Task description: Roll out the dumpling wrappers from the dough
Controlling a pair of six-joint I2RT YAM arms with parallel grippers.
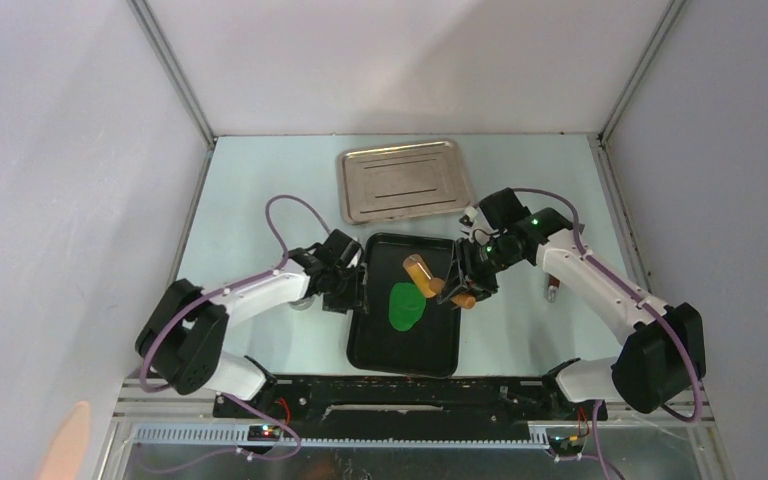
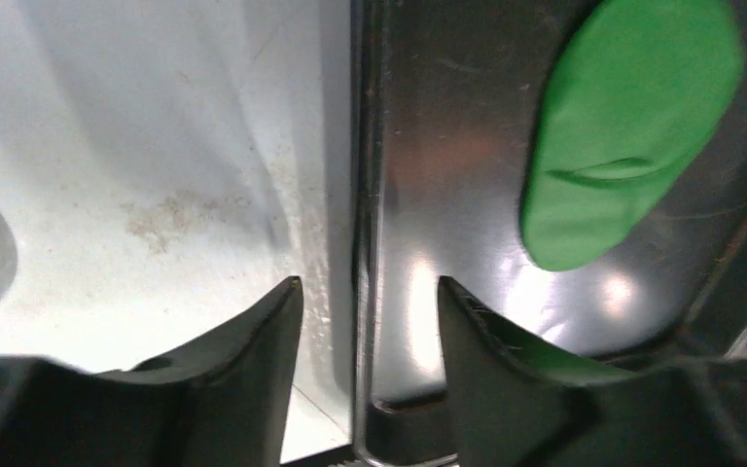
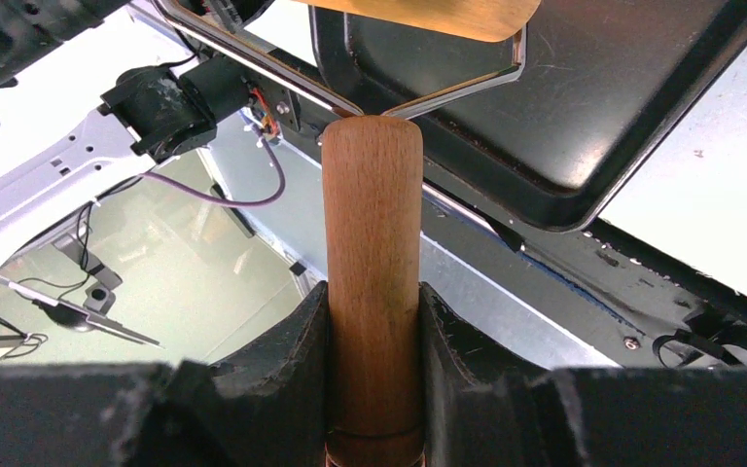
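Observation:
A flattened green piece of dough point(image 1: 406, 305) lies in the black baking tray point(image 1: 400, 350). Above the tray's right part hangs a wooden rolling pin, its roller point(image 1: 416, 270) raised, with my right gripper point(image 1: 456, 289) shut on its handle point(image 3: 373, 224). At the tray's left rim my left gripper stands open, its fingers either side of that rim in the left wrist view, with nothing seen held; the dough is to its right.
A steel tray point(image 1: 405, 180) lies at the back. A scraper with a handle point(image 1: 552, 288) lies on the right, partly under the right arm. The table's back left is clear.

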